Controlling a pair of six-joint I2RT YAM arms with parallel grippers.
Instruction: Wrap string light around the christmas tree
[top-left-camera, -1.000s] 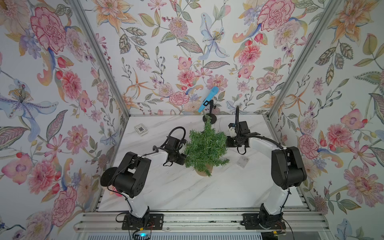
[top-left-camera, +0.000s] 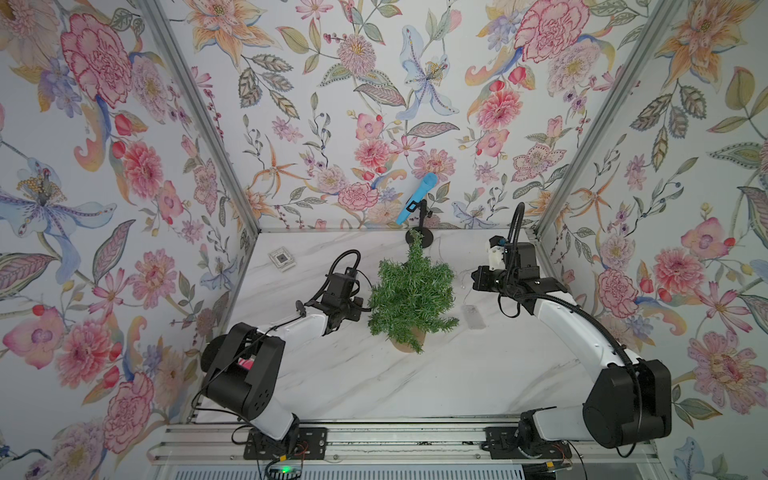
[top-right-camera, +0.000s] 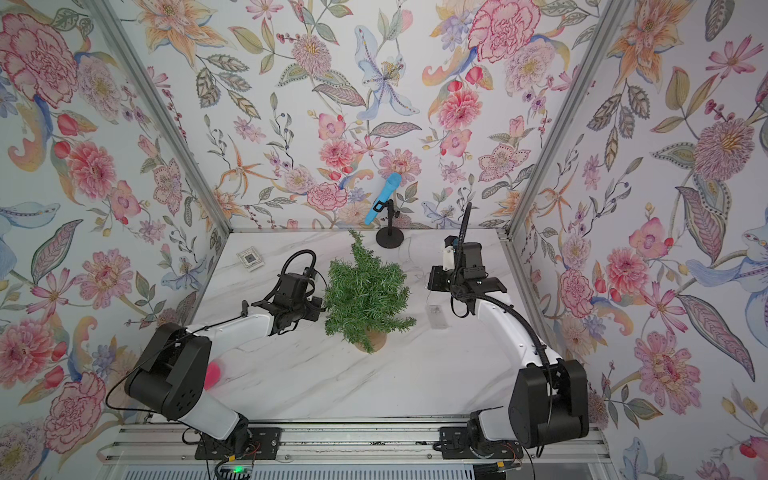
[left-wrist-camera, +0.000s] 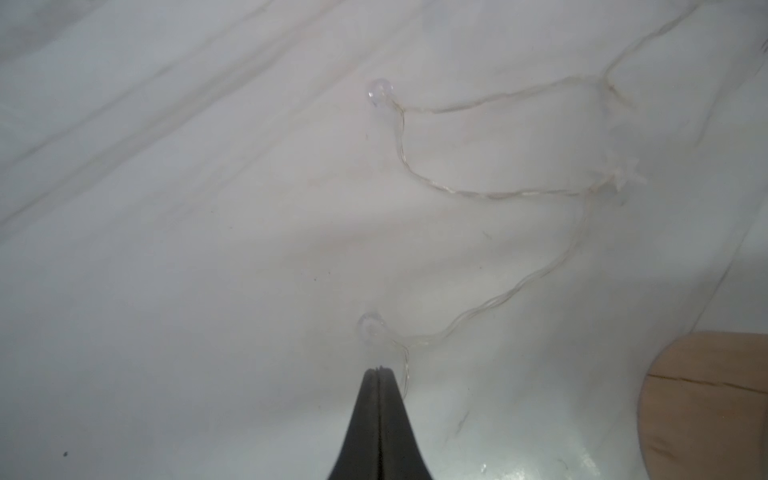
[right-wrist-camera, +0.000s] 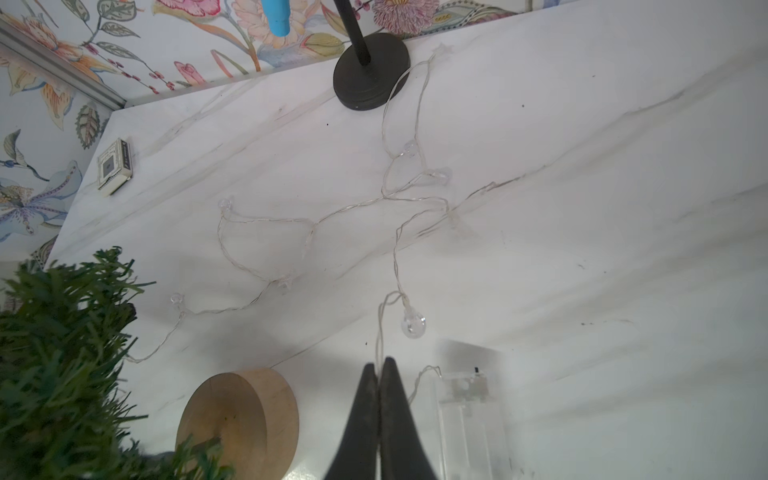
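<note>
The green Christmas tree (top-left-camera: 412, 296) stands upright on its round wooden base (top-left-camera: 408, 342) mid-table. Clear string light (right-wrist-camera: 352, 208) lies loose on the table behind and beside it. Right of the tree, my right gripper is shut, with the thin wire running up to its fingertips. From beside those fingers the wire continues to the clear battery box (right-wrist-camera: 468, 420). Left of the tree my left gripper is shut. A string light bulb (left-wrist-camera: 371, 326) lies just beyond its tips; its wire passes behind the right finger, and nothing shows between the fingers.
A blue microphone (top-left-camera: 416, 198) on a black stand (top-left-camera: 419, 237) stands behind the tree, string light beside its foot. A small white square box (top-left-camera: 281, 258) sits at the back left. The front of the table is clear except for a pink object at the left, by my left arm.
My right gripper shifted slightly right, away from the tree. The battery box has turned and slid a little left. My left gripper has drawn back left from the tree.
</note>
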